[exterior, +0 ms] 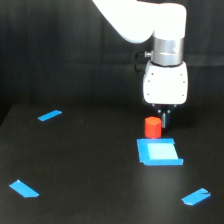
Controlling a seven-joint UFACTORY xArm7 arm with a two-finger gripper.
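A red block (152,128) stands on the dark table just behind a white square (162,151) edged with blue tape. My gripper (166,122) points down from the white arm, close to the block's right side and seemingly a little behind it. The dark fingers blend into the black background, so how far apart they are is unclear. Whether they touch the block cannot be made out.
Strips of blue tape lie at the back left (50,115), front left (24,188) and front right (196,197) of the table. Between them the dark tabletop (90,160) is bare.
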